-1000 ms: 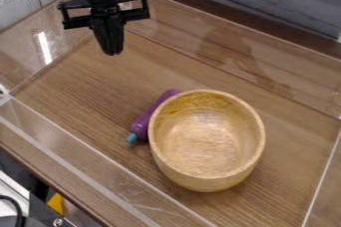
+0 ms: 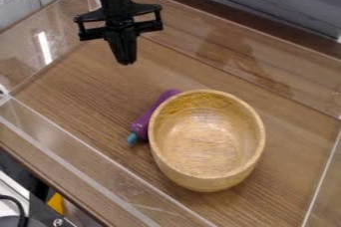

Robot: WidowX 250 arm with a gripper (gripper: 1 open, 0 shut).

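My black gripper hangs over the upper left of the wooden table, shut, with nothing visible between its fingers. Below and to the right, a purple object with a teal tip, like an eggplant toy or bottle, lies against the left side of a large pale yellow bowl, partly hidden by its rim.
The wooden table is mostly bare around the gripper and right of it. A raised edge runs along the back. At the lower left are the table's edge and some dark cables.
My gripper has moved a little to the right over the last second. The bowl and the purple object have not moved.
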